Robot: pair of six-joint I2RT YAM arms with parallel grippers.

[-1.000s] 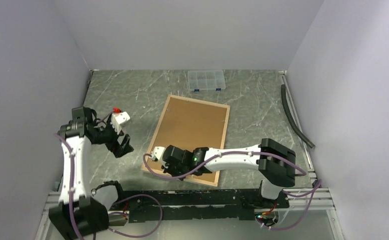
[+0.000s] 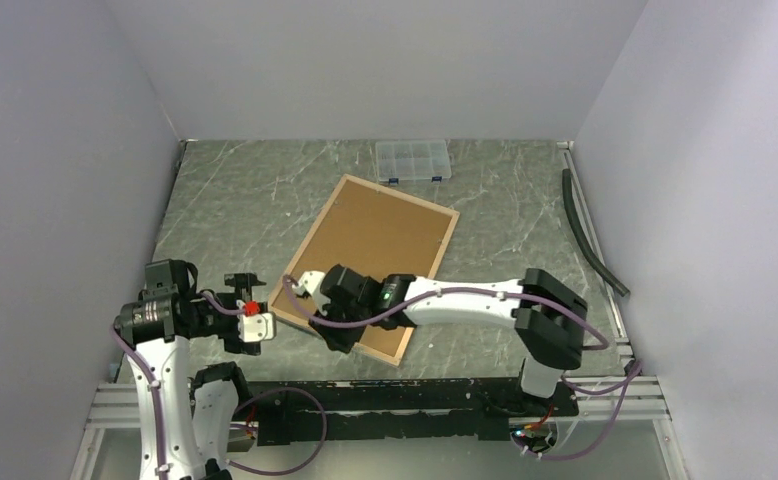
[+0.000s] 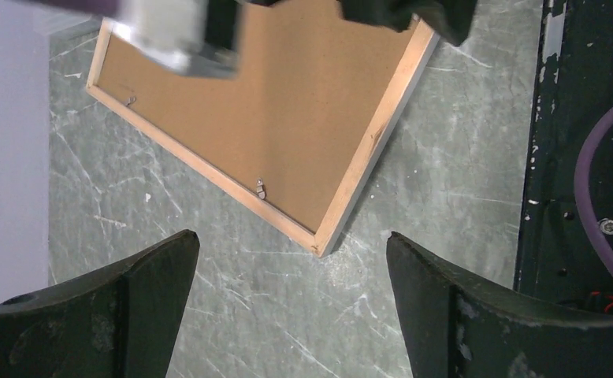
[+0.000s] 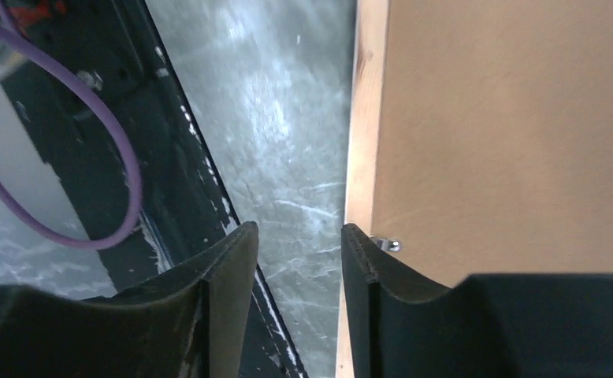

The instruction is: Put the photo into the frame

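Observation:
A wooden frame [image 2: 429, 201] with a brown backing board [image 2: 372, 225] lies tilted on the grey marble table; small metal clips sit along its inner edges. My left gripper is open just outside the frame's front-left corner, nothing between its fingers. My right gripper hangs over the frame's front side, its fingers parted, with a small clip [image 4: 387, 245] just behind its right finger and nothing visible held. In the top view the right arm hides part of the frame's front. I do not see a separate photo.
A clear compartment box [image 2: 413, 158] stands at the back centre. A dark hose [image 2: 585, 235] lies along the right edge. The table's black front edge [image 2: 385, 395] has purple cables near it. Free table shows at back left and right.
The frame has turned clockwise since a second ago. My right arm has moved slightly, still at the frame's front. My left arm has moved toward the front, beside the frame.

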